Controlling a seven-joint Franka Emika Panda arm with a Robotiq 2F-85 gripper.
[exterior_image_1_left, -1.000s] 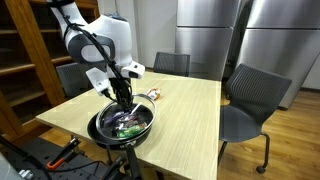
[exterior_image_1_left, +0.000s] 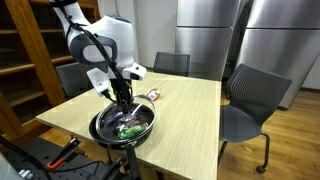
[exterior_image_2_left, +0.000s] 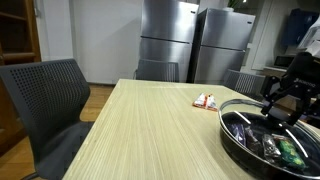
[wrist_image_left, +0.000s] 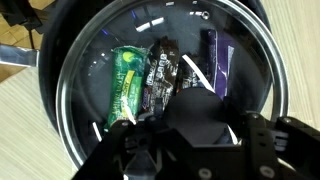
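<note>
A clear glass lid with a metal rim (wrist_image_left: 66, 95) is over a black pan (exterior_image_2_left: 238, 152). Its round black knob (wrist_image_left: 197, 112) sits between the fingers of my gripper, which is shut on it. In exterior view 1 the lid is tilted, its far right edge raised above the pan. Through the glass I see a green wrapped bar (wrist_image_left: 127, 82), a dark brown wrapped bar (wrist_image_left: 160, 75) and a purple wrapper (wrist_image_left: 219, 65) inside the pan. The knob and gripper hide part of the contents.
A small red and white packet (exterior_image_2_left: 205, 101) lies on the wooden table (exterior_image_2_left: 150, 125) beyond the pan. The table's right side is clear in exterior view 1. Black chairs (exterior_image_1_left: 250, 110) stand around it.
Very little differs: the gripper stays at the lid's knob over the pan, and the lid's tilt looks slightly less than a second ago. The packet and chairs have not moved.
</note>
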